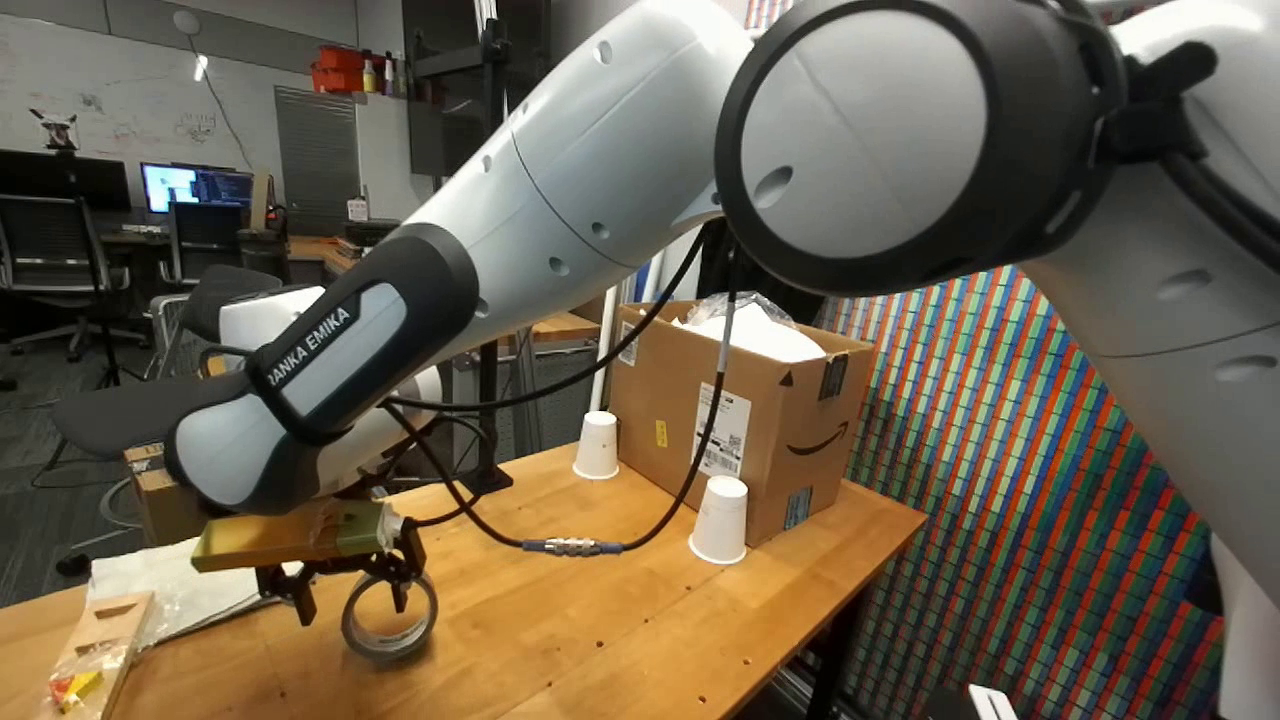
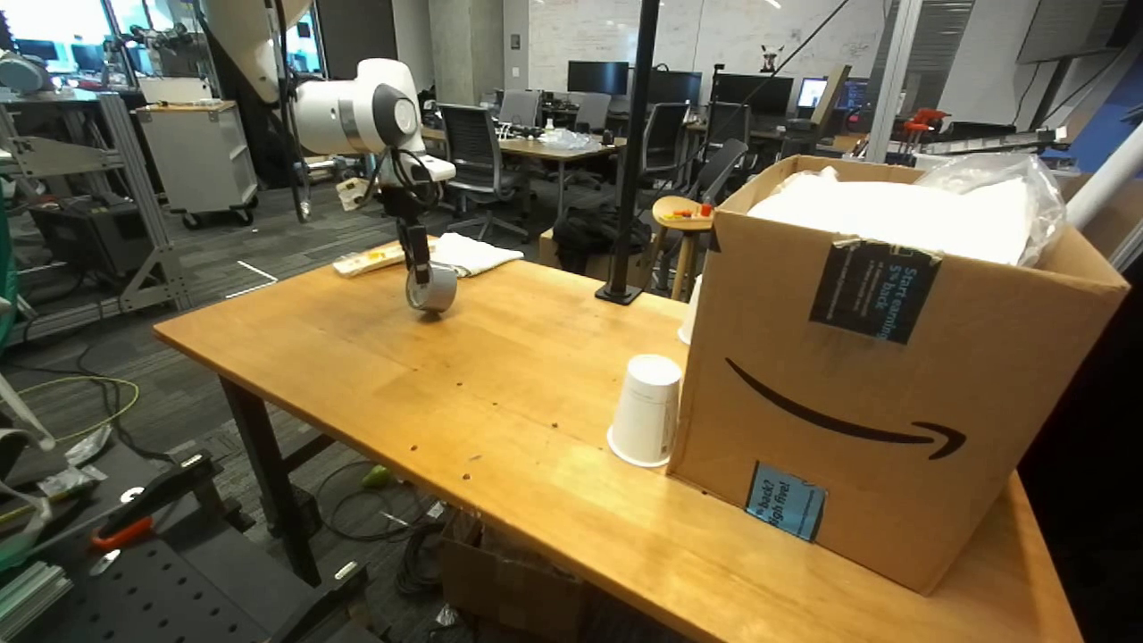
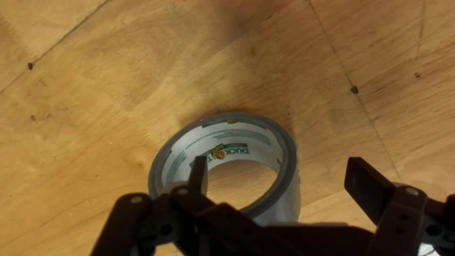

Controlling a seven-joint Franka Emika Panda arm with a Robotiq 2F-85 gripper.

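A grey roll of duct tape (image 3: 290, 200) appears below my gripper in the wrist view, with printed white lining inside its ring. My gripper is open. One fingertip (image 3: 198, 175) overlaps the ring's opening, and the other (image 3: 362, 183) lies outside the roll to the right, apart from its outer wall. In exterior view 1, the roll (image 1: 384, 652) looks tilted or on edge under the right finger of the gripper (image 1: 353, 606). Exterior view 2 has the roll (image 2: 437, 291) directly beneath the fingers. Whether it rests fully on the table cannot be told.
Two upside-down white cups (image 1: 720, 522) (image 1: 596, 446) stand by a large cardboard box (image 1: 768, 480). A white cloth (image 2: 471, 255) and a wooden piece (image 2: 370, 259) lie near the table's far end. Much of the wooden table (image 2: 429, 370) between roll and box is bare.
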